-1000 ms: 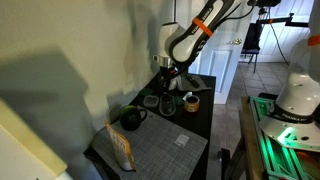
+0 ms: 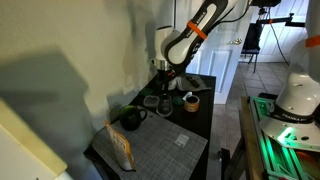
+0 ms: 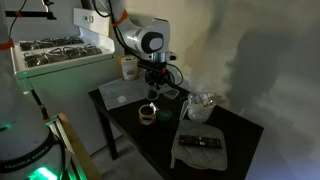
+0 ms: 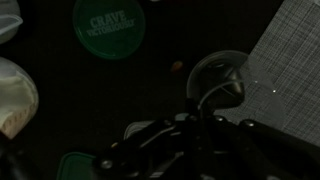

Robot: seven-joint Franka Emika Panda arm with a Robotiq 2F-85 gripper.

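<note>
My gripper [image 2: 163, 82] points down over the dark table, near the wall at its far part. In the wrist view the dark gripper is shut on the near rim of what looks like a clear cup [image 4: 222, 68]; its fingers are hard to make out in the dim light. The cup's lower part is see-through, with a dark shape showing within it. Seen from the other side, the gripper [image 3: 155, 80] hangs just above the table's far middle, and whether the cup touches the table I cannot tell.
A round green lid [image 4: 109, 28] lies near the cup, and a white-rimmed tub [image 4: 15, 98] stands to the left. A black mug [image 2: 132, 118], an upright pouch with an orange label [image 2: 121, 148] and a grey mat [image 2: 155, 150] occupy the near end. A grey quilted pad with a black remote on it lies toward the right.
My gripper and its upper body have shifted slightly left in exterior view 1. The things on the table look unmoved.
</note>
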